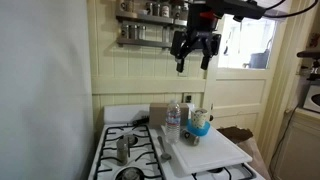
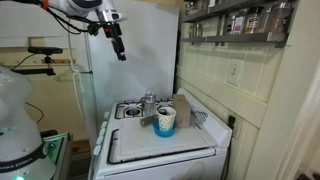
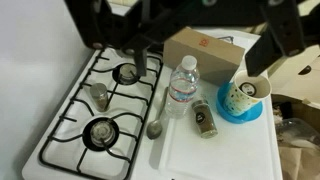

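Note:
High above the counter, my gripper [image 1: 193, 66] stands open with nothing between its fingers. Below it is a clear water bottle [image 3: 183, 85], upright on the white board [image 3: 222, 160]. To its right in the wrist view, a speckled cup [image 3: 243, 98] sits in a blue bowl [image 3: 238, 117]. A small spice jar [image 3: 204, 120] lies between bottle and bowl. Behind the bottle is a brown cardboard box [image 3: 202, 57]. A spoon-like utensil [image 3: 155, 127] rests along the board's left side, and a metal shaker [image 3: 99, 95] is on the stove.
The gas stove [image 3: 58, 150] with black grates fills the left of the wrist view. Shelves of jars [image 1: 148, 30] hang on the back wall. The front part of the white board is bare. A tall white panel [image 1: 45, 90] stands left of the stove.

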